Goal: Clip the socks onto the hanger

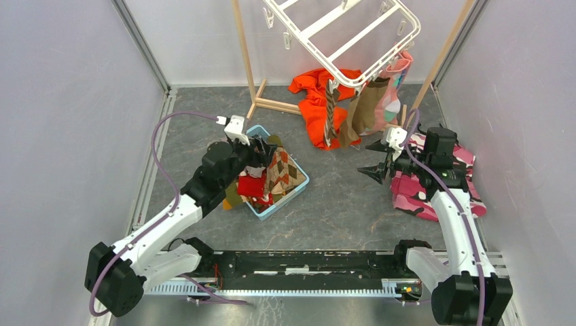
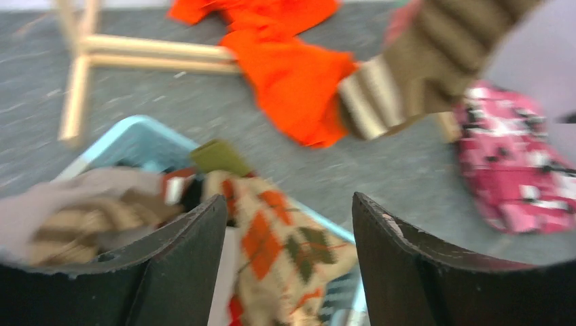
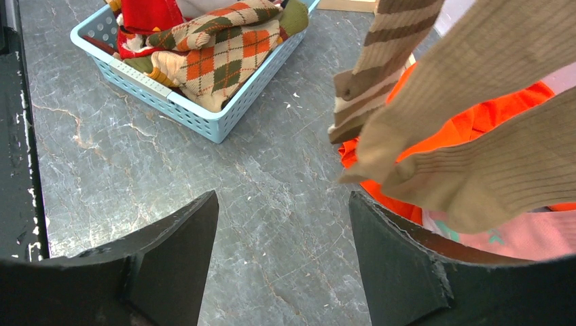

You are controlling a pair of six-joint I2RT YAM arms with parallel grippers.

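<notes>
A white clip hanger (image 1: 326,41) hangs at the top, with striped and brown socks (image 1: 363,112) dangling from its right end. A blue basket (image 3: 156,95) of mixed socks (image 1: 278,173) lies left of centre. My left gripper (image 1: 258,149) is over the basket, its fingers apart with nothing between them; its wrist view is blurred. My right gripper (image 1: 373,159) stands open and empty below and in front of the hanging socks, which fill the right of its wrist view.
A wooden stand (image 1: 272,105) holds the hanger. Orange cloth (image 1: 309,109) lies behind the socks, and pink camouflage fabric (image 1: 418,204) is at the right. The floor between the arms is clear.
</notes>
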